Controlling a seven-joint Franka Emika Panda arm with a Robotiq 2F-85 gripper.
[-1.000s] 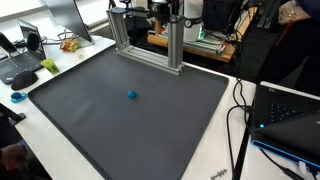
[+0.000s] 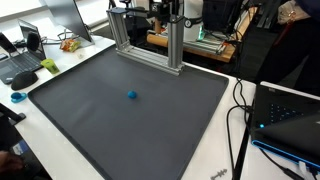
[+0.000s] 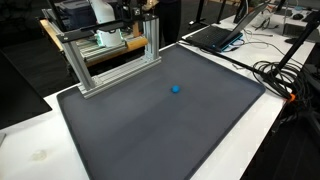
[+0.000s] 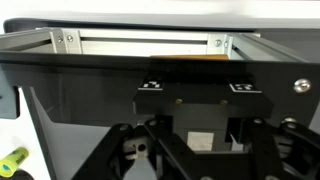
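In the wrist view, my gripper is shut on a dark object (image 4: 205, 72), its fingers held apart by it. A thin orange strip (image 4: 205, 57) shows at the object's upper edge, and a long black bar (image 4: 80, 78) runs across behind the fingers. What the object is, I cannot tell. A small round blue thing (image 2: 131, 94) lies alone on the large grey mat; exterior view 2 shows the same blue thing (image 3: 175, 89) there. Clear sight of my fingertips is lacking in both exterior views.
An aluminium frame (image 3: 122, 77) stands at the mat's edge. A black laptop (image 2: 285, 118) and loose cables lie on one side; cups and small items, among them a yellow-green one (image 2: 48, 65), stand at the other. Most of the grey mat (image 2: 110, 125) is bare.
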